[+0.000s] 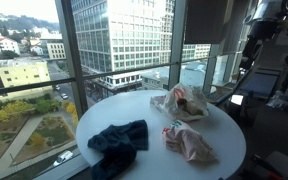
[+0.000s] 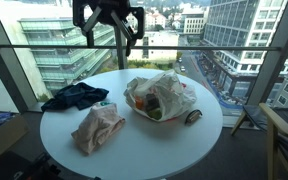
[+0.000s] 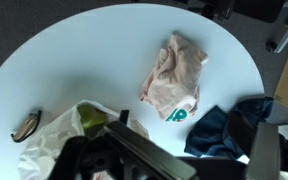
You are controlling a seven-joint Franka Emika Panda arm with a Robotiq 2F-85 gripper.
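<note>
High over the round white table (image 2: 59, 130), my gripper (image 2: 109, 45) hangs open and clear of the things below, with empty space between its fingers. A crumpled pale pink cloth or bag (image 3: 174, 78) with a green mark lies on the table. Beside it is a dark blue cloth (image 1: 120, 140), bunched up. A white plastic bag (image 2: 166, 92) lies with its mouth spread. Orange, green and dark items show inside, but I cannot tell what they are. In the wrist view, my gripper partly hides the bag and the blue cloth.
A small dark oval object (image 3: 27, 125) lies near the table edge beside the plastic bag. Large windows stand close behind the table. A wooden chair (image 2: 282, 135) is off to one side. Bare tabletop surrounds the pink bundle.
</note>
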